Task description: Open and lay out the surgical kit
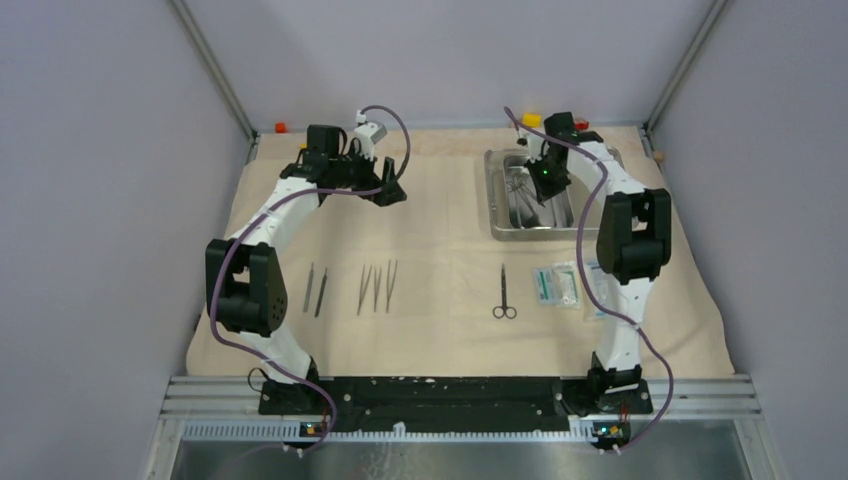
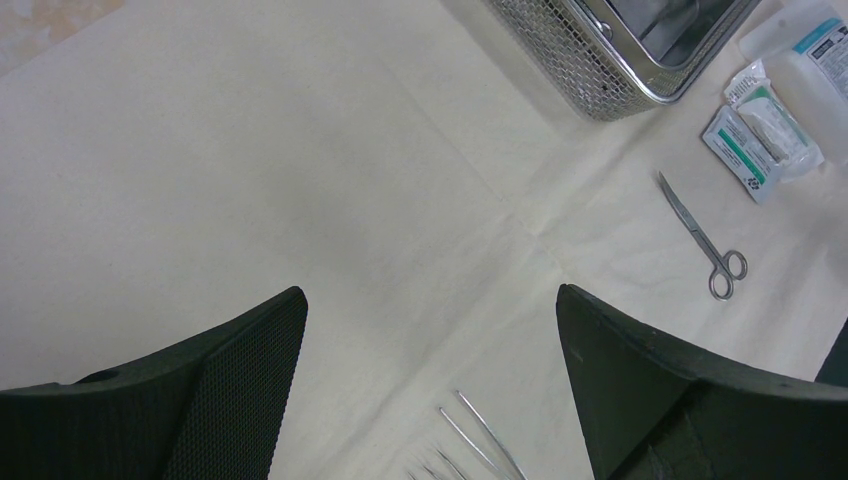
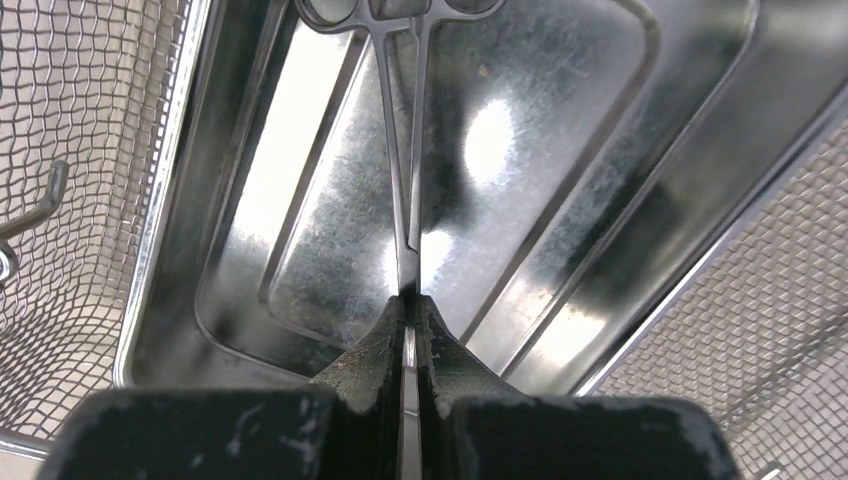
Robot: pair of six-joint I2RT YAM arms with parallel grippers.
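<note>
In the right wrist view a ring-handled clamp (image 3: pixel 402 170) lies in the metal tray (image 3: pixel 560 140). My right gripper is shut right at the clamp's narrow tip; whether the tip is between or under the fingers, I cannot tell. From the top, this gripper (image 1: pixel 542 203) is inside the wire basket (image 1: pixel 492 205), partly covering the tray. My left gripper (image 1: pixel 395 190) stands open over bare cloth, nothing between its fingers. Laid out on the cloth are scissors (image 1: pixel 504 292), several tweezers (image 1: pixel 377 288) and two slim handles (image 1: pixel 314 290).
Packets (image 1: pixel 556 286) lie in front of the basket, partly under the right arm. A yellow block (image 1: pixel 532 120) and a red one (image 1: pixel 581 124) sit behind it. The cloth's middle (image 1: pixel 445 230) is free.
</note>
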